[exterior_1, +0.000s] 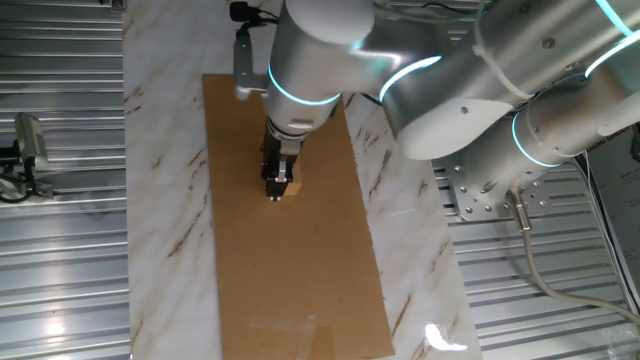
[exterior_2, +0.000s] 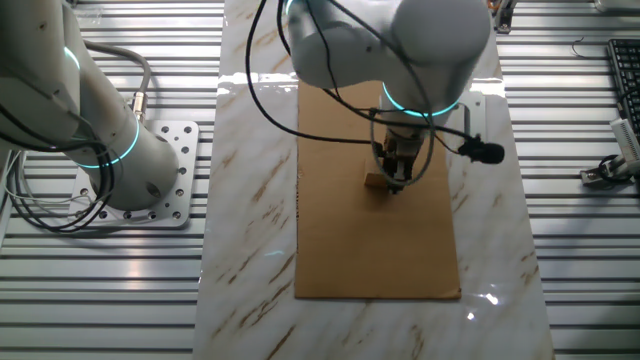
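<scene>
A small tan block (exterior_1: 294, 186) lies on the brown cardboard sheet (exterior_1: 290, 260), partly covered by my gripper (exterior_1: 275, 197) in exterior view 1. The fingers point down beside the block, low over the cardboard. In exterior view 2 the block (exterior_2: 375, 178) shows to the left of the gripper (exterior_2: 393, 188), with a cable loop crossing in front of the fingers. Whether the fingers touch the block, and how far apart they stand, I cannot make out.
Bare cardboard spreads toward the front of exterior view 1, on a white marbled tabletop (exterior_1: 165, 230). Black cables (exterior_2: 265, 100) hang around the wrist in exterior view 2. A camera on a mount (exterior_1: 30, 145) stands off the left side.
</scene>
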